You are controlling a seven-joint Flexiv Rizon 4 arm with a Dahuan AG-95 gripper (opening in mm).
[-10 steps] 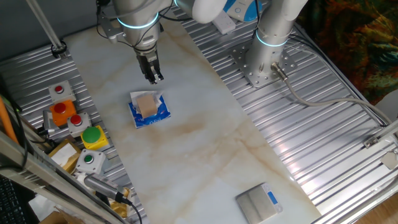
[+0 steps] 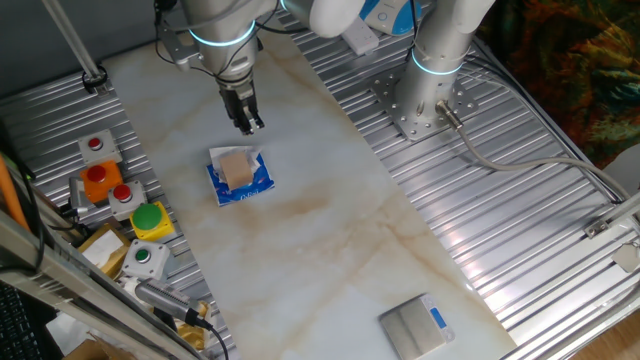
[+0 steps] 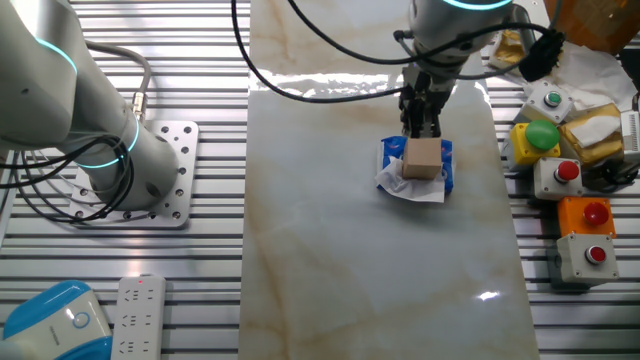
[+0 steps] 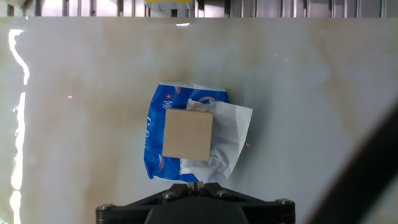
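Observation:
A tan square block [image 4: 188, 135] rests on a blue packet [image 4: 155, 134] and a crumpled white sheet of paper [image 4: 233, 127] on the marble-look board. In exterior view 1 the same block [image 2: 236, 170] sits left of the board's middle line, with the blue packet [image 2: 245, 193] showing around it. My gripper is shut, its fingertips meeting with nothing visible between them. Seen in exterior view 1, the gripper [image 2: 250, 130] hangs above the board, to the far side of the block and apart from it.
Button boxes, including a green-topped yellow one [image 2: 150, 220], line the board's left edge. A flat silver scale [image 2: 415, 328] lies at the near right end. My own arm's base [image 2: 425, 105] stands beyond the right edge. Much of the board between is bare.
The block, packet and paper stay where they were. The arm shows hardly any shift, and the gripper remains above the board beyond the block.

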